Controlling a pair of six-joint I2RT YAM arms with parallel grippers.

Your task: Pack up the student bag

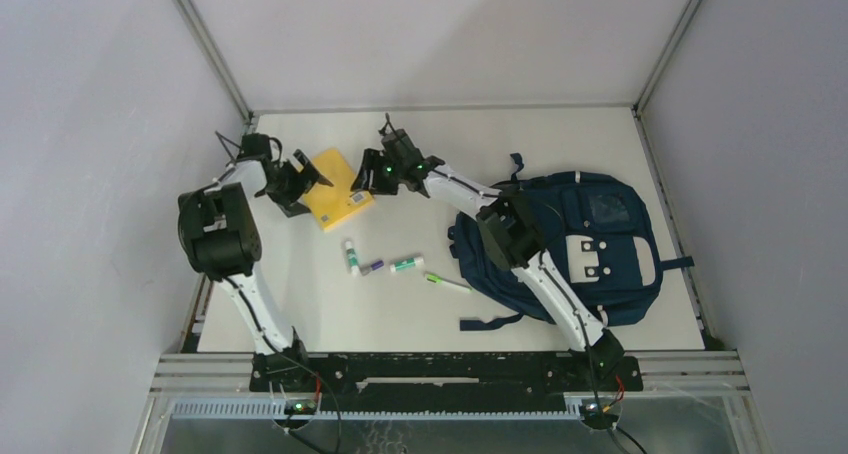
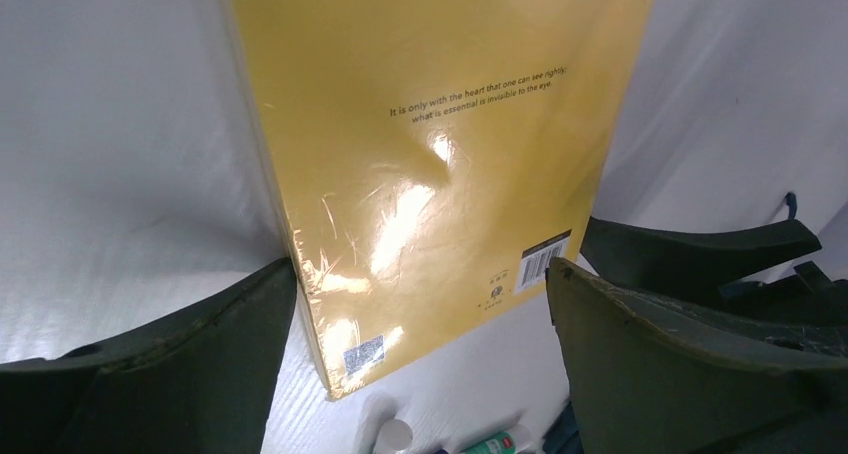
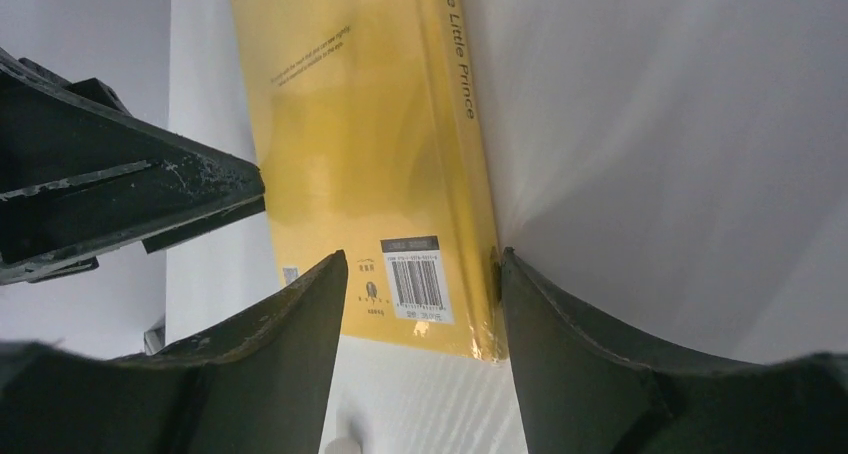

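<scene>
A yellow book (image 1: 332, 184), "The Little Prince", lies flat at the back left of the table, back cover up. My open left gripper is low over it, one fingertip at each side in the left wrist view. My open right gripper reaches it from the other side, one fingertip at the spine beside the barcode (image 3: 414, 281), the other over the cover. In the top view the navy student bag (image 1: 620, 234) lies on the right, partly under my right arm.
Glue sticks (image 1: 352, 256) (image 1: 406, 264), a small purple item (image 1: 372, 266) and a green-capped marker (image 1: 448, 282) lie in front of the book. The table's front edge is clear between my left arm and the bag's strap.
</scene>
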